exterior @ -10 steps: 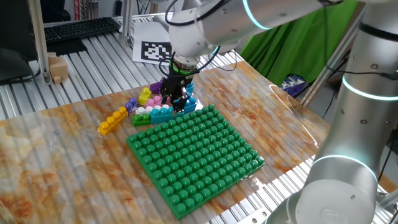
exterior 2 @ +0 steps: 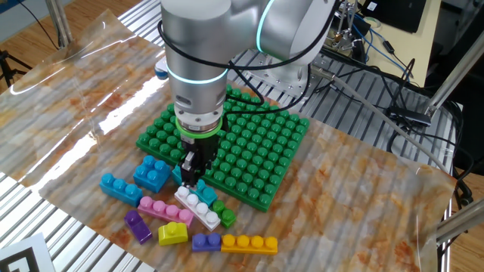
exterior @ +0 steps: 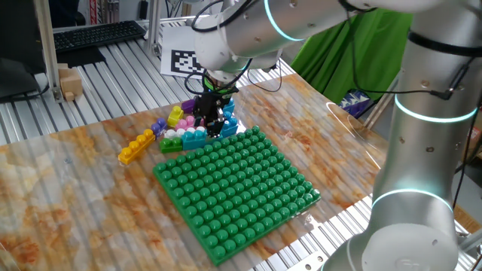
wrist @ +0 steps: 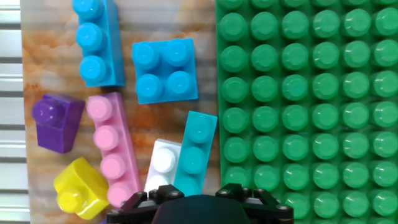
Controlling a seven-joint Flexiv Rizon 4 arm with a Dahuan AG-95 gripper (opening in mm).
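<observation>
My gripper [exterior 2: 189, 175] points down over the loose bricks beside the studded green baseplate [exterior 2: 261, 143]. Its fingertips are close above the teal brick [wrist: 196, 152] and white brick [wrist: 163, 162]; contact is not clear. Whether the fingers are apart is hard to make out, and no brick is visibly lifted. Toward the far end in the wrist view are a square blue brick [wrist: 165, 71] and a long blue brick [wrist: 101, 40]. A pink brick [wrist: 115, 146], yellow brick [wrist: 81, 190] and purple brick [wrist: 59, 121] lie farther from the plate.
A small green brick [exterior 2: 224, 214] touches or nearly touches the white one. The orange brick [exterior 2: 249, 243] and violet brick [exterior 2: 206, 242] lie end to end. The baseplate's studs are bare where visible. Marbled sheet [exterior: 68, 196] lies clear left of the plate.
In exterior view 1 the arm has shifted left, and my gripper has moved slightly left and a little lower over the bricks. The bricks and baseplate look unmoved.
</observation>
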